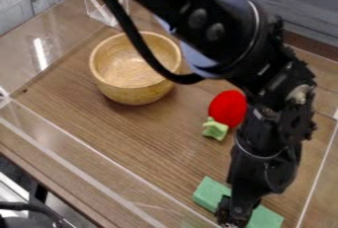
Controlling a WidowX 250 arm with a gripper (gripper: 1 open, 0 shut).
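Observation:
My gripper [238, 204] hangs low at the right of the view, its black fingers open and down around the green bar [264, 219] at the front edge. The bar is partly hidden behind the fingers; whether they touch it I cannot tell. A red object [226, 108] with a small green piece [214, 129] lies on the wooden table behind the gripper.
A wooden bowl [130, 82] stands at the back left. The left and middle of the table [119, 143] are otherwise clear. The black arm hides much of the back right.

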